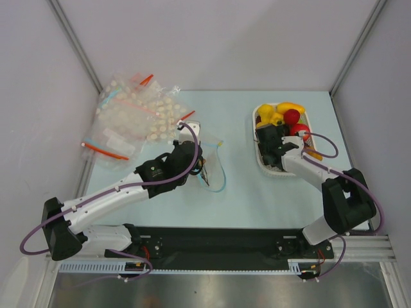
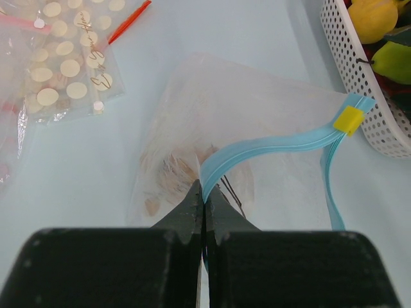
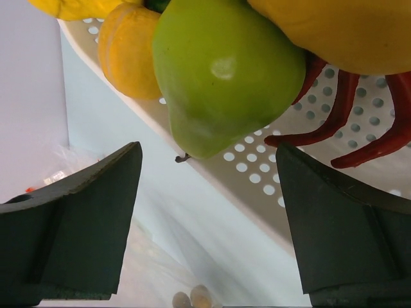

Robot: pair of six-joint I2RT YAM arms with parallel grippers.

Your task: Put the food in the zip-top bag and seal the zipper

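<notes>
A clear zip top bag (image 2: pixel 282 106) lies on the table with its blue zipper edge (image 2: pixel 270 146) bowed open and a yellow slider (image 2: pixel 349 120) at one end. My left gripper is shut on that blue edge. Brownish patches show through the bag; I cannot tell what they are. My right gripper (image 1: pixel 263 133) is over the white basket (image 1: pixel 276 171), its fingers apart and empty. In the right wrist view a green pear (image 3: pixel 225 77) lies just beyond the gap between the fingers, its stem end over the basket rim.
Around the pear lie red peppers (image 3: pixel 343 115), a yellow-orange fruit (image 3: pixel 131 51) and a larger yellow one (image 3: pixel 347 29). Other clear bags (image 1: pixel 131 112) with orange or blue zippers spread at the back left. Bare table separates bag and basket.
</notes>
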